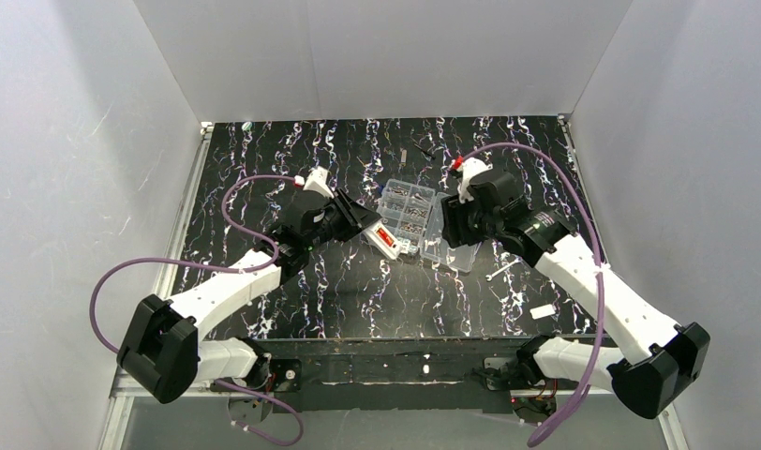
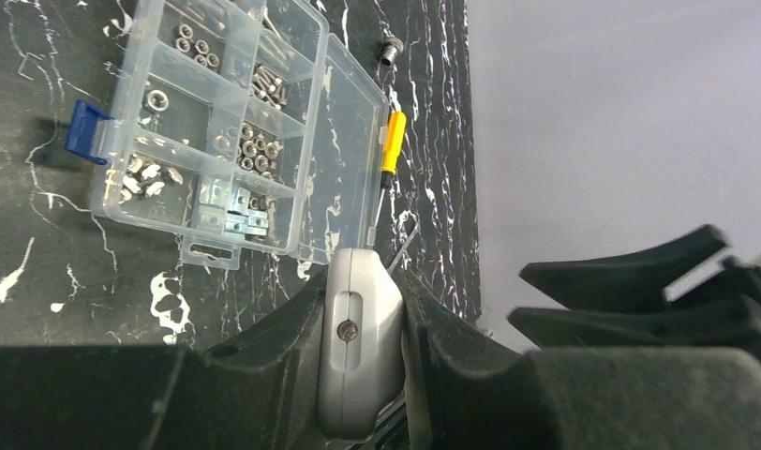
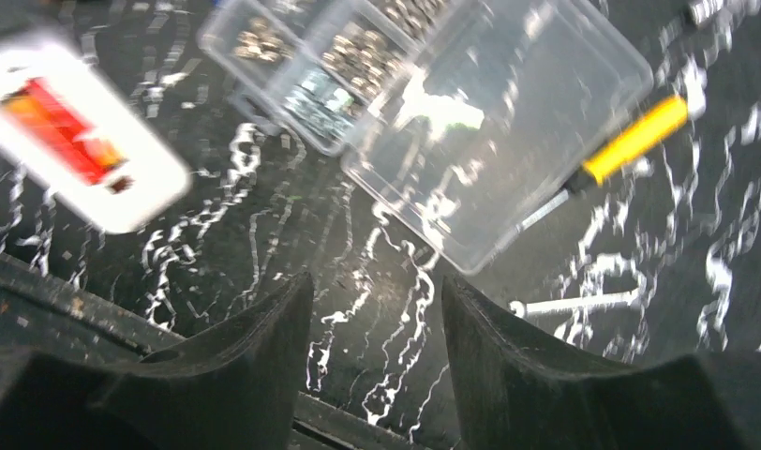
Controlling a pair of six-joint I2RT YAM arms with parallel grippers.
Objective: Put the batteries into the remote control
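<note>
The white remote control (image 1: 385, 243) hangs above the table with its battery bay facing up, and my left gripper (image 1: 367, 223) is shut on one end of it. Red and orange batteries (image 3: 63, 131) lie in the bay, blurred in the right wrist view; how well they are seated cannot be made out. From the left wrist view only the remote's rounded end (image 2: 358, 337) shows between the fingers. My right gripper is apart from the remote, to its right, over the clear box lid. Its fingers stand open with only the table visible between them.
A clear compartment box (image 2: 208, 131) of small metal parts sits behind the remote, its lid (image 3: 499, 112) folded open. Right of the lid lie a yellow screwdriver (image 3: 634, 141) and a slim metal tool (image 3: 578, 304). A small white piece (image 1: 543, 310) rests near the front right edge. Front middle is clear.
</note>
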